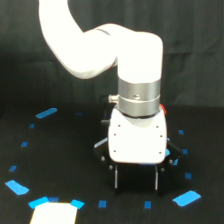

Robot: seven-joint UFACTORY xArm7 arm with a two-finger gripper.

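My gripper (136,186) hangs from the white arm (140,55) over the dark table, right of the middle of the camera view. Its two thin fingers stand well apart, and nothing shows between them. Behind the white hand, a small bit of blue (168,152) peeks out at the right. A sliver of red (163,108) shows beside the wrist. The hand hides most of what lies behind it.
Blue strips lie on the black table: one at the far left (46,113), one at the near left (17,187) and one at the near right (186,198). Several small blue marks are scattered between. A pale block (53,213) cuts into the bottom edge.
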